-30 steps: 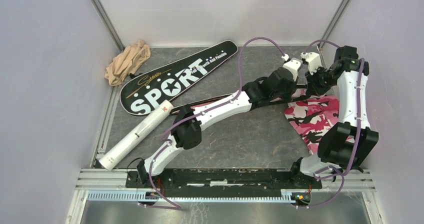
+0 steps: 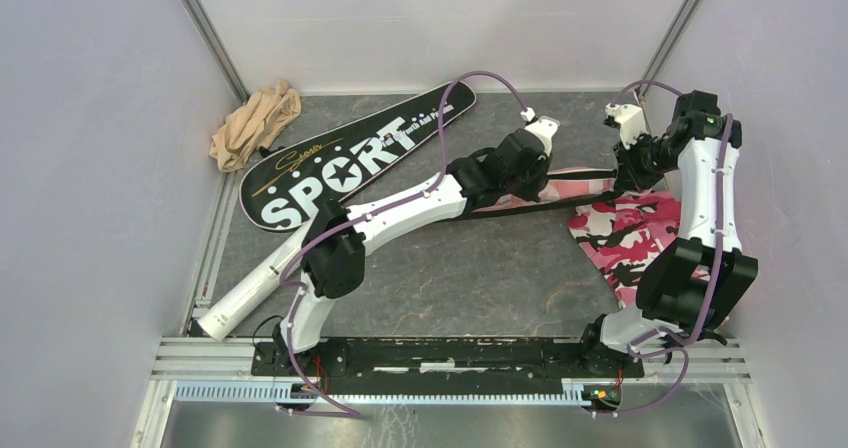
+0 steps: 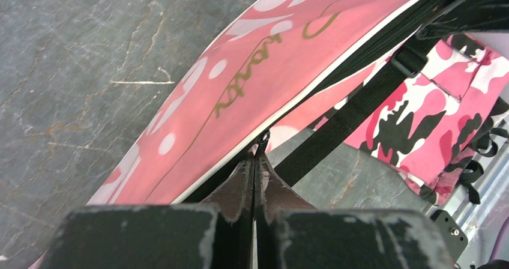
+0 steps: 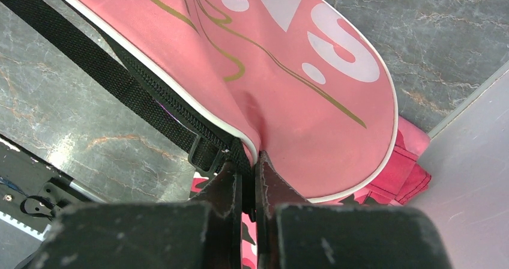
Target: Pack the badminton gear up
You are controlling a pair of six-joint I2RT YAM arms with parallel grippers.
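Observation:
A long pink racket bag (image 2: pixel 582 186) with white trim lies across the middle right, partly hidden under my arms. My left gripper is shut at the zip, with the small metal zip pull (image 3: pixel 263 138) between its fingertips. The black zip (image 3: pixel 366 44) runs from there toward the bag's right end. Over at that end, my right gripper is shut on the bag's edge, where the zip ends beside a black strap (image 4: pixel 129 92) and its buckle.
A black SPORT racket bag (image 2: pixel 345 168) lies at the back left, with a tan cloth (image 2: pixel 255 125) beside it. A white shuttlecock tube (image 2: pixel 262 283) rests at the front left. Pink camouflage fabric (image 2: pixel 625 238) is under the right arm. Floor at front centre is clear.
My left gripper has moved left along the zip, away from the right gripper, uncovering more of the pink bag between them. The right arm has stayed nearly still.

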